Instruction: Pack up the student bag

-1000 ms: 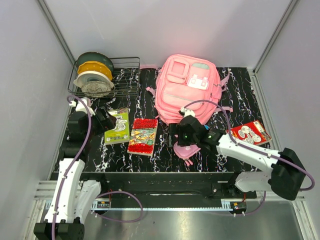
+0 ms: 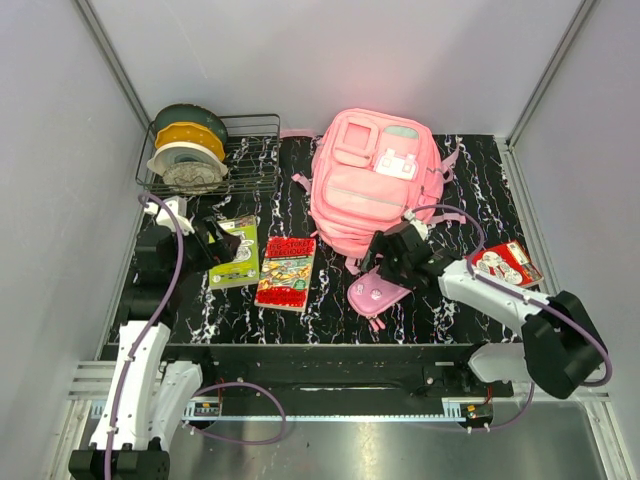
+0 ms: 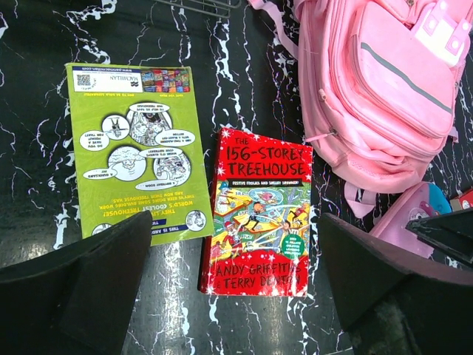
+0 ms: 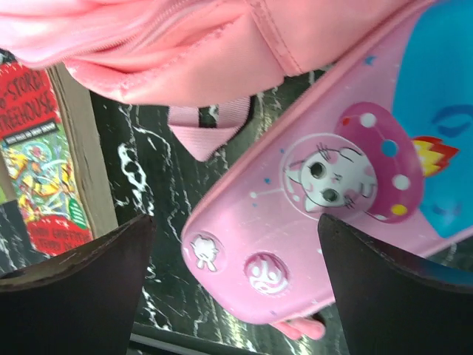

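Note:
The pink backpack (image 2: pixel 368 185) lies flat at the back centre, its lower end towards me. Just in front of it rests a pink pencil case (image 4: pixel 244 251) with cat pictures and a blue patch. My right gripper is open over this case, holding nothing. In the left wrist view a green book (image 3: pixel 140 155) lies beside the red Treehouse book (image 3: pixel 259 214), their edges close together. Above the green book, my left gripper stands open and empty. Another red book (image 2: pixel 507 265) lies at the right, partly behind the right arm.
A black wire rack (image 2: pixel 250 150) at the back left holds several dishes, among them a yellow bowl (image 2: pixel 192 137). Backpack straps (image 2: pixel 452 160) spread over the table. Bare dark marble tabletop (image 2: pixel 230 320) shows along the front.
My right gripper has shifted right over the pencil case, uncovering more of it. The left arm has barely moved; books and backpack stay put.

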